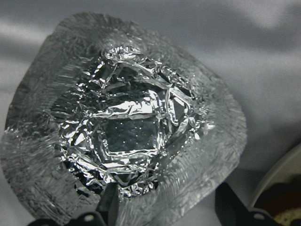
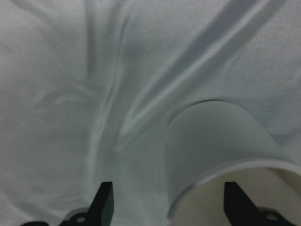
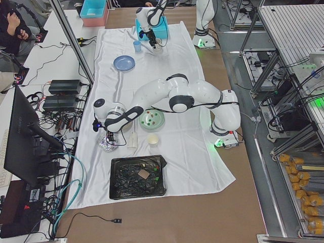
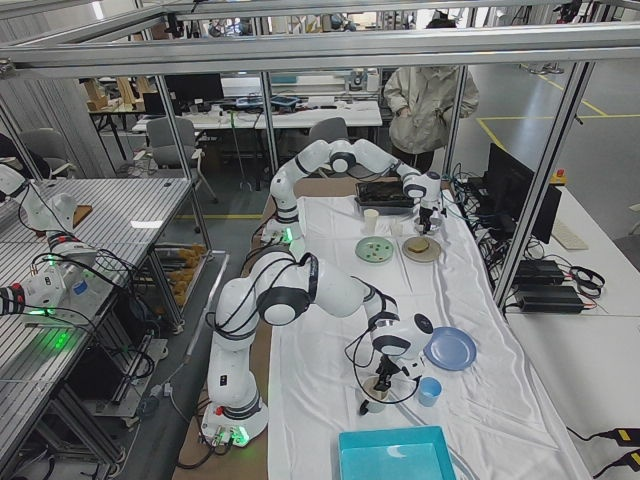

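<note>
A crumpled foil piece (image 3: 108, 144) (image 1: 131, 132) lies on the white cloth near the black tray. My left gripper hangs open low over it, one finger over the foil, the other near its right edge beside a bowl (image 1: 277, 183). At the other end, a white cup (image 2: 214, 136) stands under my right gripper, which is open, one finger outside the cup and the other over its opening. In the right camera view that gripper (image 4: 375, 395) is at the cup beside a blue cup (image 4: 429, 391).
A black tray (image 3: 137, 187), green plate (image 3: 152, 121), cream cup (image 3: 153, 139) and long pale item (image 3: 132, 142) are near the left arm. A blue plate (image 4: 450, 347) and turquoise bin (image 4: 396, 455) are near the right arm.
</note>
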